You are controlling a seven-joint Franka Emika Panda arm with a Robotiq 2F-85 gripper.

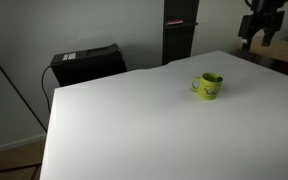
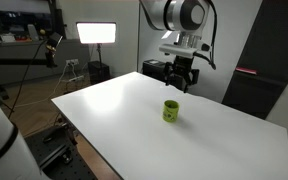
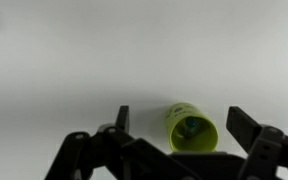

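A yellow-green mug (image 1: 209, 89) stands upright on the white table, its handle toward the left in exterior view 1. From above, in the wrist view, the mug (image 3: 174, 121) shows its round opening, with something dark, perhaps greenish, inside; I cannot tell what. My gripper (image 1: 256, 44) is open and raised above the table, apart from the mug. Both fingers reach into the lower part of the wrist view, and the mug appears between them toward the right finger. In exterior view 2 the gripper (image 2: 180, 74) hangs higher than the mug (image 2: 171, 114).
The white table (image 1: 124, 115) is bare around the mug. A black box-shaped device (image 1: 88, 66) with a cable sits at the table's far left edge in exterior view 1. Brown boards or cartons (image 1: 284, 50) lie behind the gripper on the right.
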